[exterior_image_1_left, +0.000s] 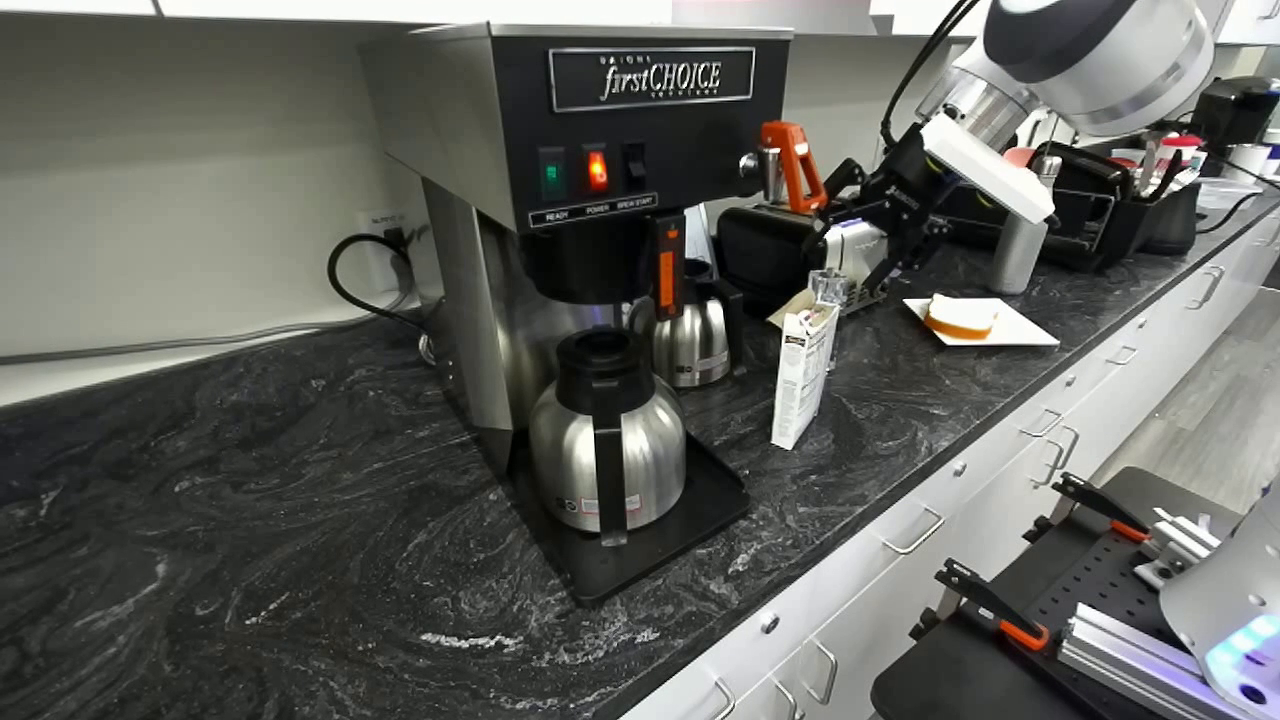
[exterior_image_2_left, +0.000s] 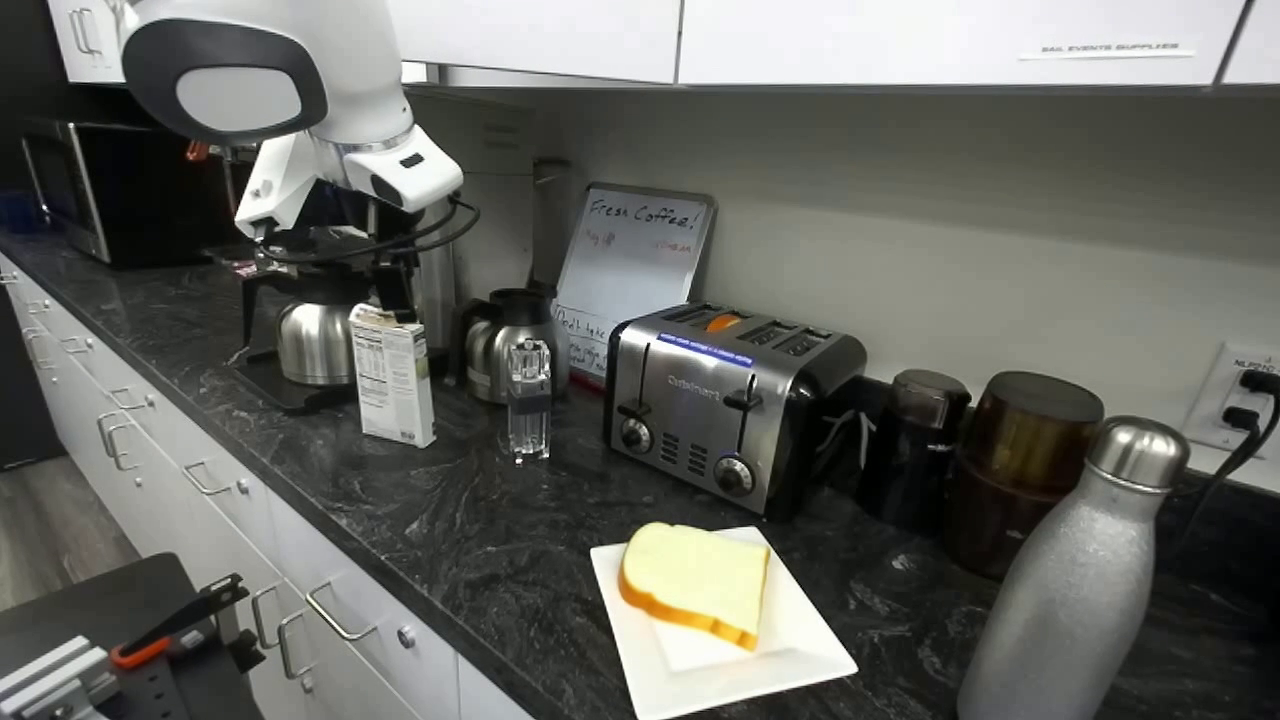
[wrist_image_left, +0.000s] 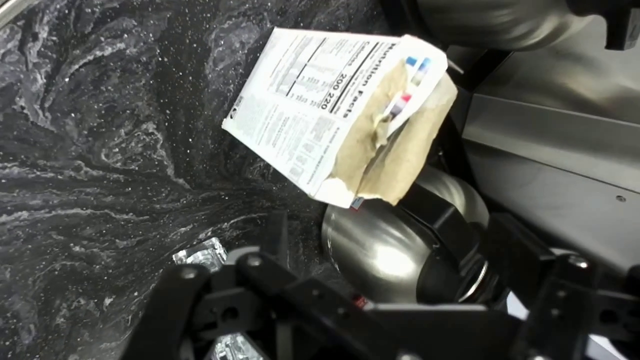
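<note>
A white carton (exterior_image_1_left: 804, 372) with nutrition print stands upright on the dark counter, its brown flaps torn open at the top. From above, in the wrist view, colourful wrappers show inside the carton (wrist_image_left: 282, 108). Beyond it in exterior view 1, my gripper (exterior_image_1_left: 854, 246) hangs higher than the carton's top. Its fingers (wrist_image_left: 276, 234) are spread wide and hold nothing; the carton lies ahead of them, apart from both. The arm partly hides the gripper in exterior view 2, where the carton (exterior_image_2_left: 393, 374) stands just below the arm.
A clear dispenser (exterior_image_2_left: 529, 402) stands close to the carton, near a steel toaster (exterior_image_2_left: 726, 396). Steel carafes (exterior_image_1_left: 608, 444) sit by the coffee maker (exterior_image_1_left: 648, 144). Bread (exterior_image_2_left: 696, 582) lies on a white plate (exterior_image_2_left: 828, 666); a grey bottle (exterior_image_2_left: 1068, 588) stands right. Counter front is clear.
</note>
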